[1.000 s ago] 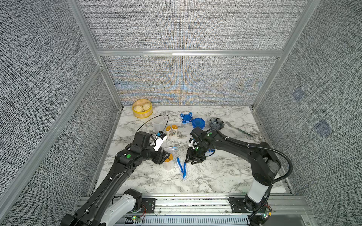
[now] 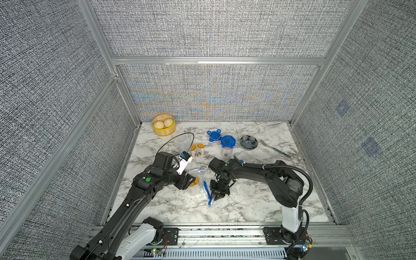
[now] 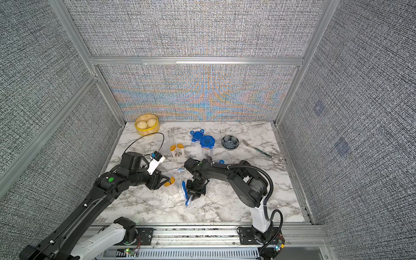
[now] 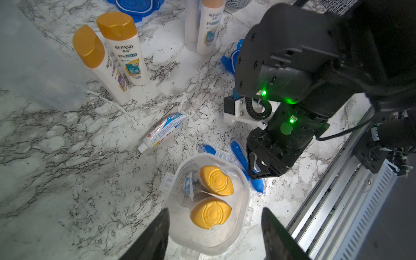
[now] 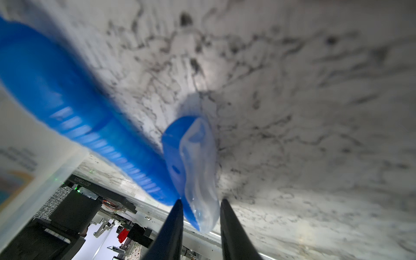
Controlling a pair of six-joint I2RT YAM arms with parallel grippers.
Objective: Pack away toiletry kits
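A clear square container (image 4: 175,190) stands upright, holding two orange-capped bottles (image 4: 216,179) and a small clear-and-blue item. My left gripper is open, its fingers (image 4: 152,238) on either side of that container. Right of it lie two blue toothbrushes. One blue toothbrush handle (image 5: 86,112) angles beside the other toothbrush (image 5: 201,177), blue with a clear cover. The latter's end lies between the close-set fingertips of my right gripper, low at the table; whether they press on it cannot be told. A toothpaste tube (image 4: 163,130) lies behind the container.
Two orange-capped bottles (image 2: 200,150) stand farther back, near a translucent container (image 2: 183,143). A blue-lidded container (image 2: 228,141), a loose blue lid (image 2: 214,135), a bowl (image 2: 248,142), a fork (image 2: 277,151) and a steamer (image 2: 163,125) line the back. The front right table is clear.
My right gripper has moved forward and slightly left, down over the front end of the clear-covered toothbrush. The left arm and the container have stayed put.
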